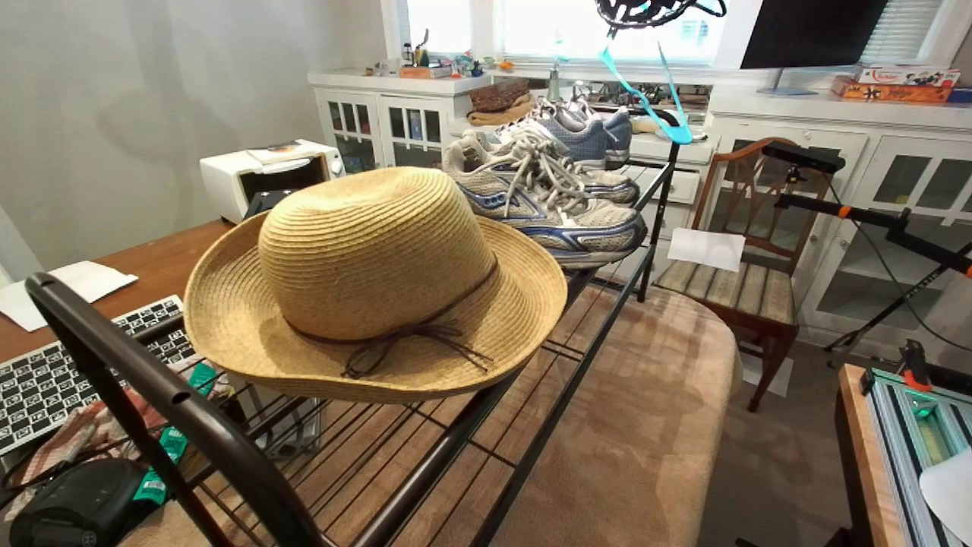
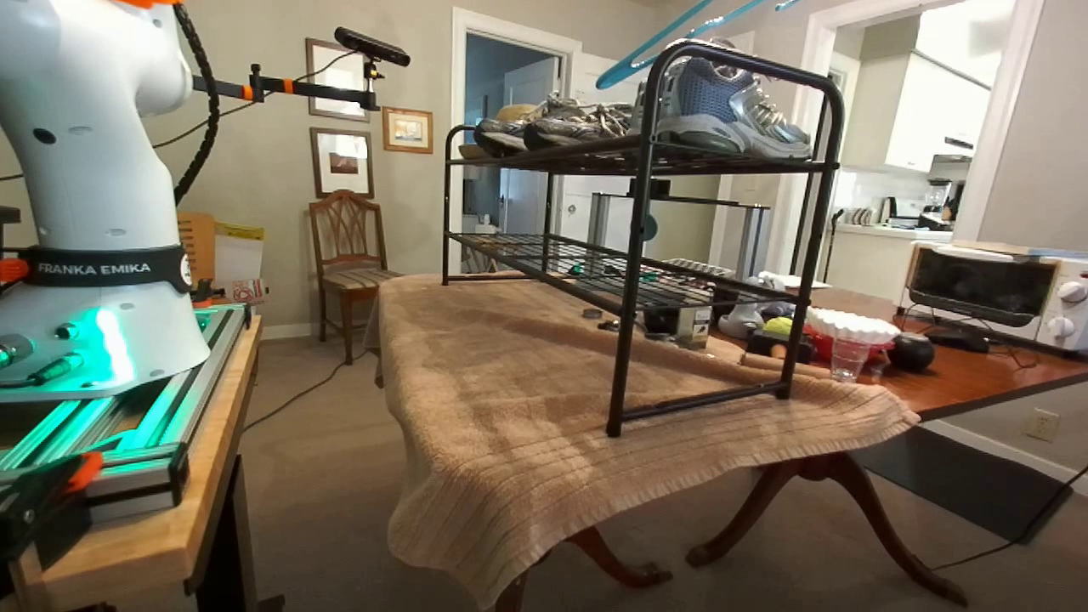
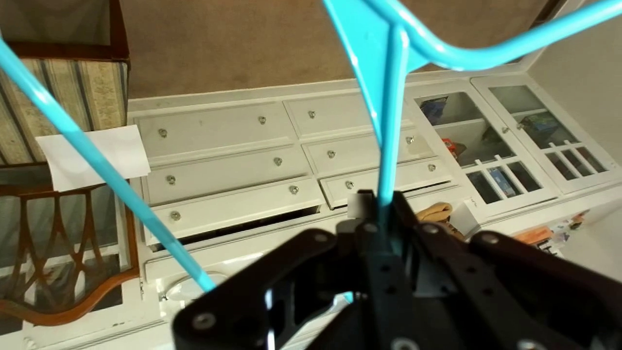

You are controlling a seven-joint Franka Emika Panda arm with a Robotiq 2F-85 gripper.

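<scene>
A bright blue plastic hanger (image 3: 394,105) runs down into my gripper, which is shut on it in the wrist view. The hanger's bars spread wide across the top and left of that view. In exterior view 1 the hanger (image 1: 675,131) dangles at the far end of the black rack, below dark arm parts at the top edge. Exterior view 2 has part of the hanger (image 2: 624,70) above the rack's top rail; the gripper is out of that frame. Whether hanger and rack touch cannot be told.
The black rack (image 2: 644,265) stands on a towel-covered table (image 2: 490,377). A straw hat (image 1: 373,264) and several sneakers (image 1: 547,205) fill its top shelf. Beyond are a wooden chair (image 1: 738,282) and white cabinets (image 3: 227,140). Floor between table and robot bench looks clear.
</scene>
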